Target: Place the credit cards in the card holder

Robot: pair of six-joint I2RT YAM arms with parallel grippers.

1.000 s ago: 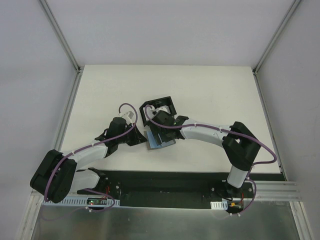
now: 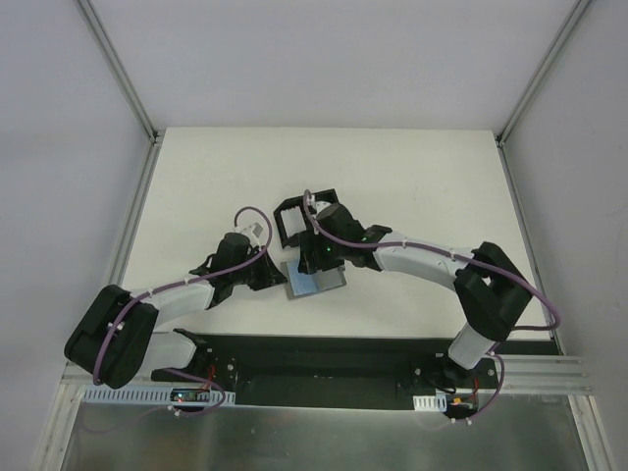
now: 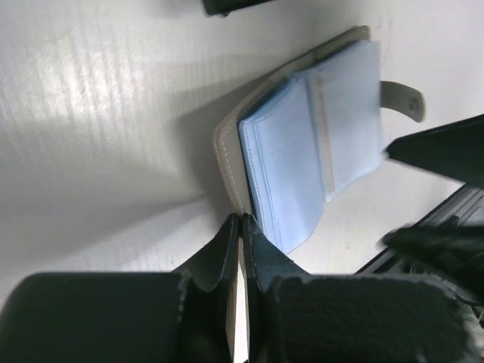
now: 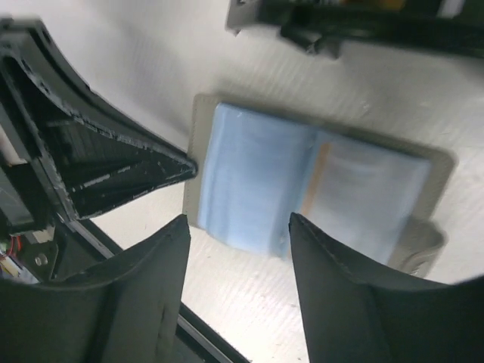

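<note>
The card holder lies on the white table, a grey-beige backing with pale blue pockets, seen also in the right wrist view (image 4: 253, 178). My left gripper is shut at the near end of the holder's edge; whether anything thin is between its tips is unclear. My right gripper is over the holder, fingers apart, with nothing visible held between them. In the top view it covers part of the holder (image 2: 302, 281). I cannot tell whether cards are in the pockets.
A dark tray (image 2: 287, 209) with white pieces in it sits just behind the holder, partly under my right arm. The table around both arms is otherwise clear, with a dark gap along the front edge.
My right arm has shifted right, uncovering more of the blue pockets. The left arm is nearly still.
</note>
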